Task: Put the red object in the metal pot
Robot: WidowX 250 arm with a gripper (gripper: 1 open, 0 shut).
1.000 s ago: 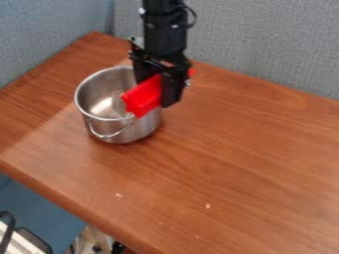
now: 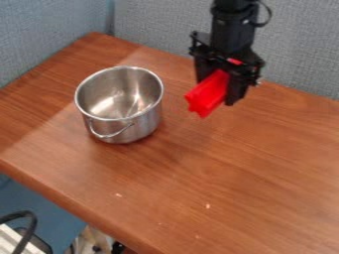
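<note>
The red object [image 2: 207, 94] is held tilted in my gripper [image 2: 223, 83], its lower end poking out toward the left. Dark fingers [image 2: 236, 96] close around its upper part, where a bit of red also shows between them. To the left, apart from the gripper, the metal pot [image 2: 97, 106] stands upright on the wooden table. Its visible inside looks empty, and a wire handle hangs down its front.
Grey padded walls [image 2: 153, 22] rise behind and left of the table. Bare wood [image 2: 239, 179] spreads across the front and right. Cables and a white item [image 2: 16, 241] lie off the table's front-left edge.
My gripper has moved right with the red object, from over the pot to clear of its right side. The pot has stayed in place.
</note>
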